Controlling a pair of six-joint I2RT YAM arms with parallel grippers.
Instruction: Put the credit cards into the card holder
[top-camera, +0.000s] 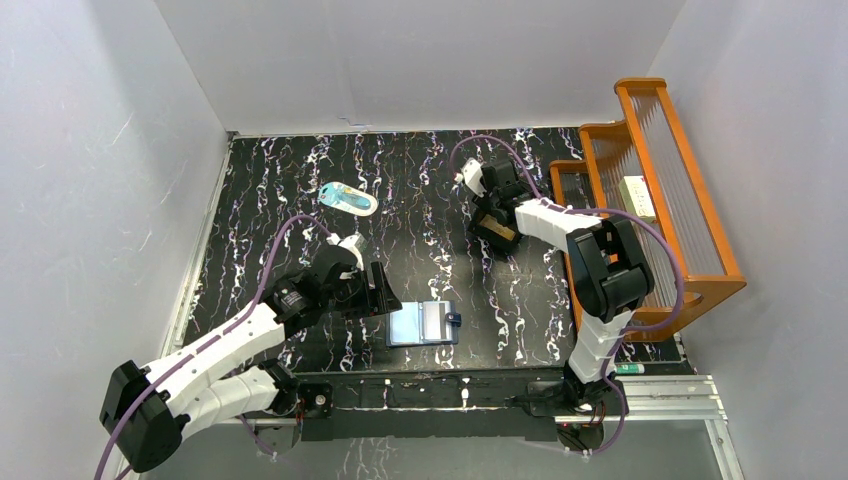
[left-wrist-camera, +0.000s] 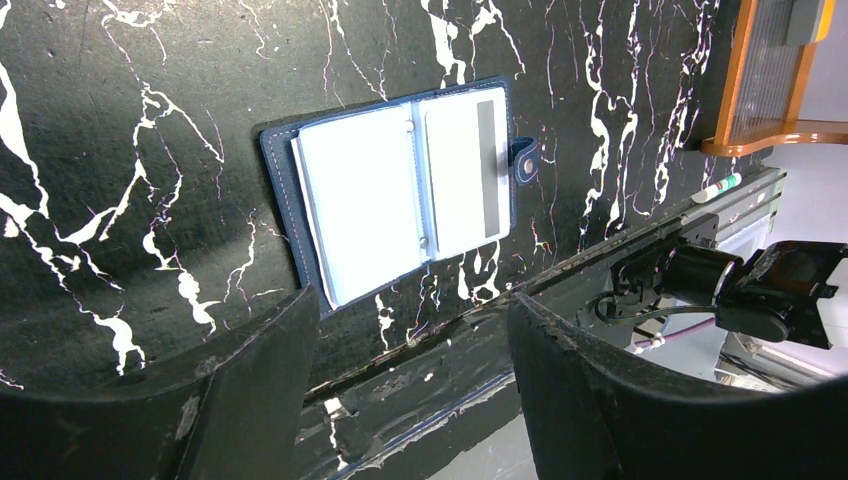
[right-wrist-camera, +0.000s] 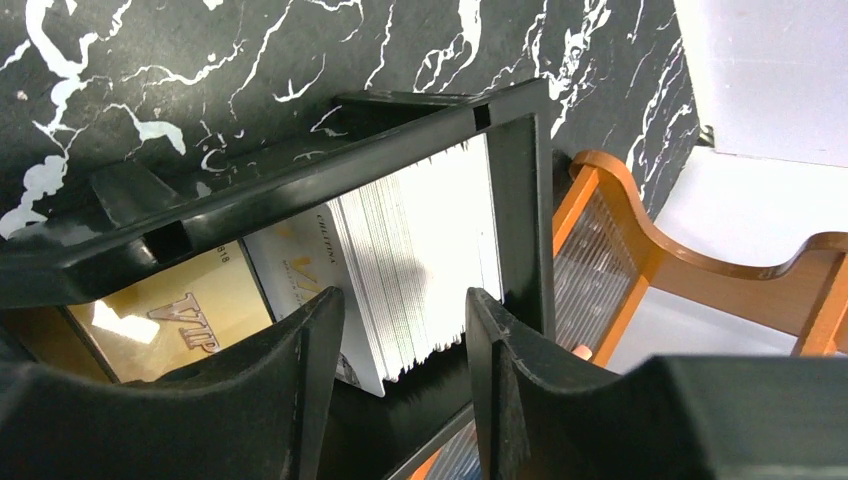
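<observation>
A blue card holder lies spread flat near the table's front edge, its clear sleeves showing white and a card with a dark stripe on the right side. My left gripper is open just above and left of it, nothing between its fingers. The credit cards stand in a tight row, tilted, inside a black box; a gold card leans at the box's left end. Over this box my right gripper is open, its fingertips on either side of part of the card row, contact unclear.
An orange-brown wooden rack stands along the right side, holding a pale box. A packaged blue item lies at the back left. The table's middle is bare.
</observation>
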